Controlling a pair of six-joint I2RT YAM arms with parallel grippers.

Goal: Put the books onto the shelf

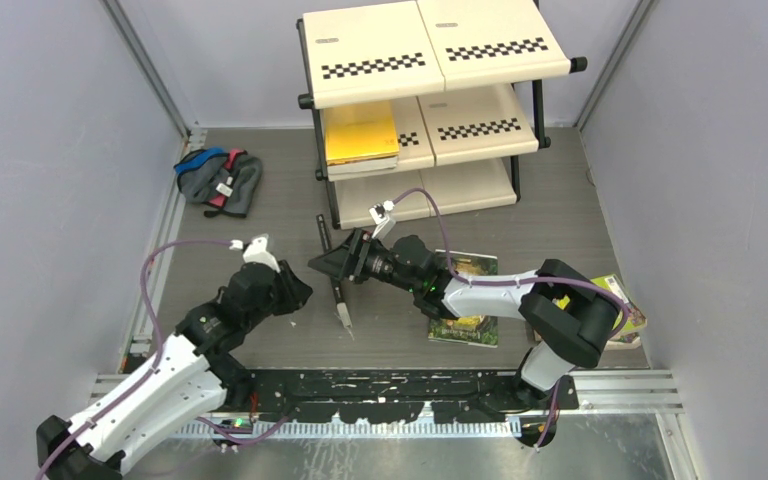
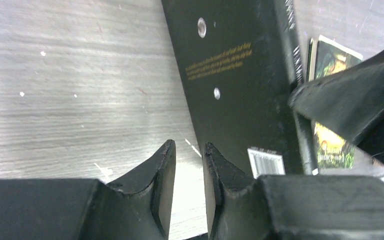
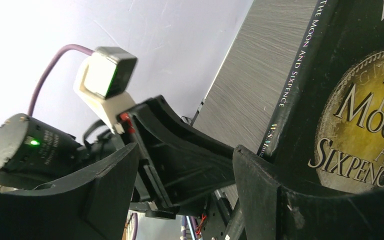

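A dark book, "The Moon and Sixpence" (image 3: 300, 130), stands on edge on the grey floor. From above only its narrow edge (image 1: 342, 300) shows, mid-floor in front of the shelf rack (image 1: 360, 205). The left wrist view has its dark back cover (image 2: 235, 80). My right gripper (image 1: 320, 267) reaches across the book's top; its fingers (image 3: 245, 165) are spread, with no book between them. To the book's left and apart from it, my left gripper is partly open with a narrow empty gap. A green illustrated book (image 1: 475, 332) lies flat beneath my right forearm, partly hidden.
On the middle shelf at left rests a yellow book (image 1: 360, 138). A grey bag (image 1: 225, 185) lies at the back left. More books (image 1: 628, 318) lie at the right, partly covered by my right arm. Floor left of the dark book is clear.
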